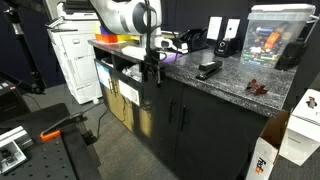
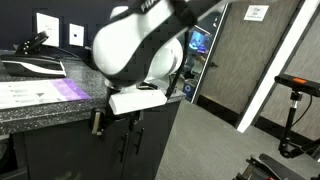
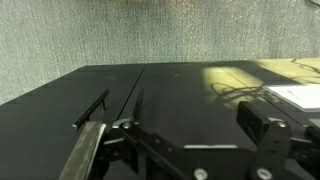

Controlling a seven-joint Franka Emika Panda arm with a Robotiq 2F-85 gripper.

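My gripper hangs at the front edge of the dark countertop, on the white arm. In the wrist view the gripper is open, its fingers wide apart with nothing between them. Ahead of it spread the dark cabinet doors, with a vertical seam between them. A black bar handle stands out near the left finger, and a second handle lies closer to the middle. In the second exterior view both handles show below the countertop, apart from the gripper.
On the countertop stand a clear bin with a white lid, a black stapler-like object and a reddish-brown item. White boxes sit right of the cabinet. The floor before the doors is clear.
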